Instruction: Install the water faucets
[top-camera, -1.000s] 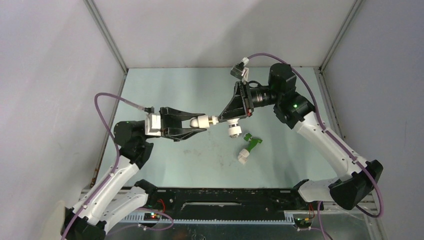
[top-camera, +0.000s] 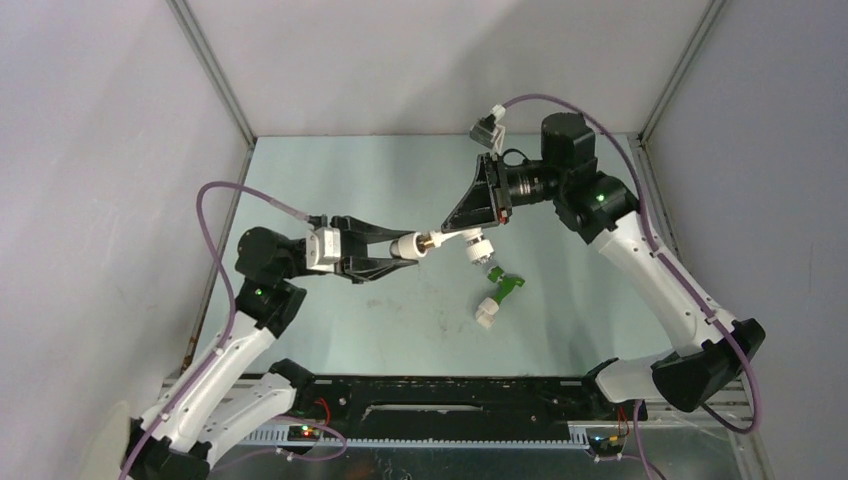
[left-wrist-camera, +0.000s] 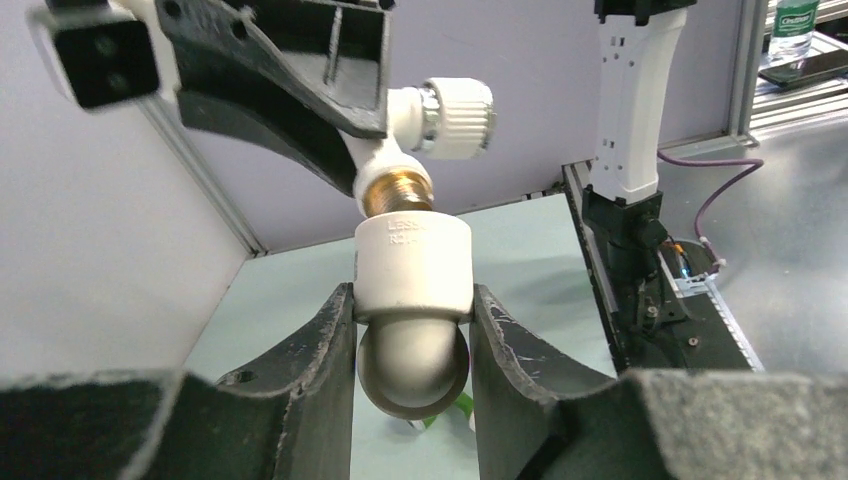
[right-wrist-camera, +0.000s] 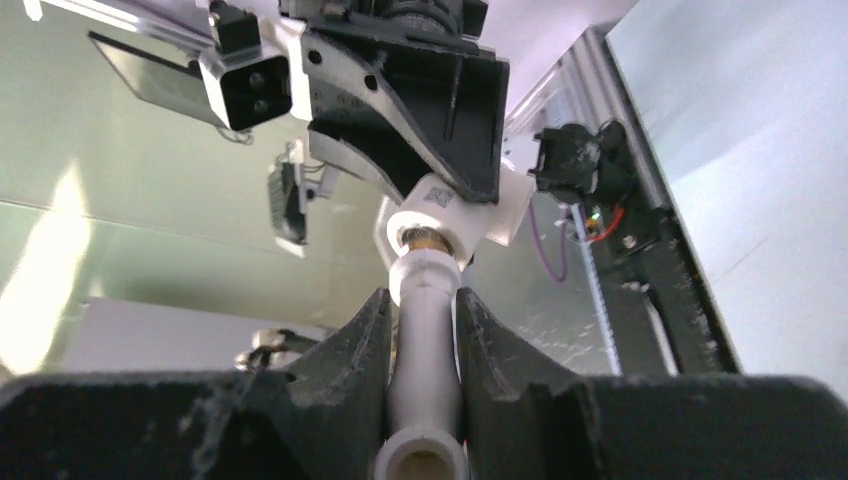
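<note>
In the left wrist view a round white fitting (left-wrist-camera: 412, 255) sits between the fingertips of my left gripper, shut on it. A brass thread (left-wrist-camera: 397, 190) shows between that fitting and the white faucet (left-wrist-camera: 458, 118). From the top, my right gripper (top-camera: 446, 228) is around the faucet body, whose ribbed outlet hangs at its near side. The right wrist view has the white faucet body (right-wrist-camera: 424, 345) between the fingers, close to both; whether they grip it cannot be made out. The thread joins or meets the fitting's mouth in mid-air.
A green and white valve piece (top-camera: 508, 285) lies on the pale table (top-camera: 400, 330), nearer the front than the two grippers. Open table surrounds it. Walls stand at the left, right and back.
The faucet's outlet has swung away and to the right, and its body now stands out past the right fingertips. More brass thread shows. The right gripper has shifted slightly; the green piece has not moved.
</note>
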